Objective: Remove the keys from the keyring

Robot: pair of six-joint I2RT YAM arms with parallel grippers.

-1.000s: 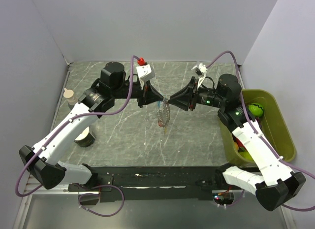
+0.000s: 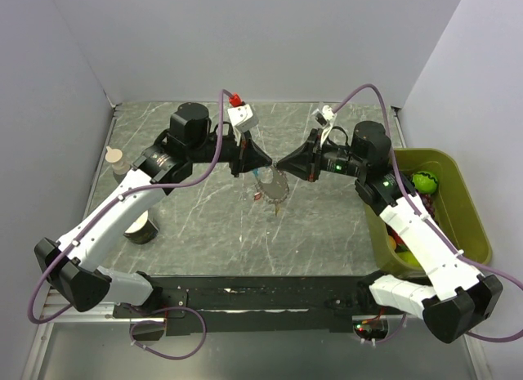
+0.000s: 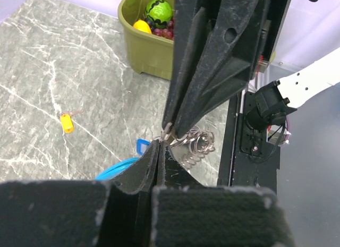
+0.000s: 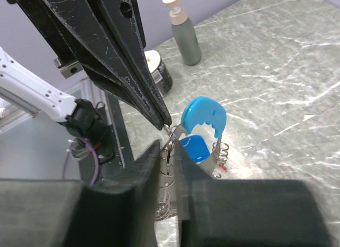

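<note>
The key bunch hangs between my two grippers at mid-table, with metal rings and coils, a light-blue piece and a darker blue tag. My left gripper is shut at the top of the bunch; in the left wrist view its tips meet at the metal loops, though what lies between them is unclear. My right gripper faces it, fingertips at the same rings; how far apart they are is hard to tell. A small yellow tag also shows in the left wrist view.
An olive bin with toy fruit stands at the right. A pump bottle and a dark jar are at the left. The grey marble table is clear around the middle.
My right arm has shifted slightly, its gripper closer in on the rings. The hanging bunch has swung and spread wider below the grippers. The left arm is nearly unmoved.
</note>
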